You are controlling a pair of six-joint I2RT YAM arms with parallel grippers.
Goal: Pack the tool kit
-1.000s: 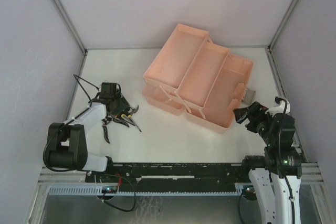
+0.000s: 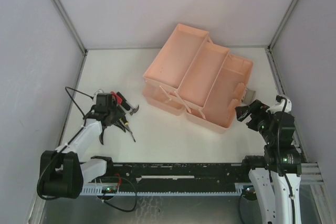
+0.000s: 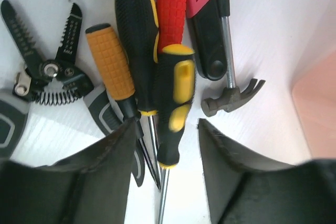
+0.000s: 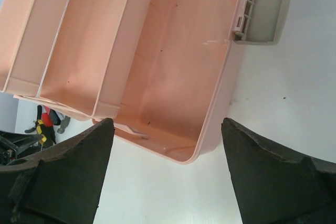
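In the left wrist view my left gripper is open above a pile of tools. A black-and-yellow screwdriver (image 3: 170,140) lies between its fingers, with visible gaps on both sides. Under and beside it are another black-and-yellow screwdriver (image 3: 135,30), an orange-handled one (image 3: 110,61) and a red handle (image 3: 170,11). A small hammer (image 3: 230,98) and a red-and-black cutter (image 3: 207,40) lie to the right, spring pliers (image 3: 52,72) to the left. The pink toolbox (image 2: 223,90) stands unfolded. Beside its right wall, my right gripper is open and empty.
The toolbox's stepped trays (image 2: 178,51) lean toward the back left. A grey latch (image 4: 266,11) sticks out from its right wall. Bare white table (image 2: 163,140) stretches between the tools and the right arm.
My left arm has drifted toward the front and a little left. A screwdriver's shaft tip has swung left and toward the front. The right arm is almost still; the toolbox has not moved.
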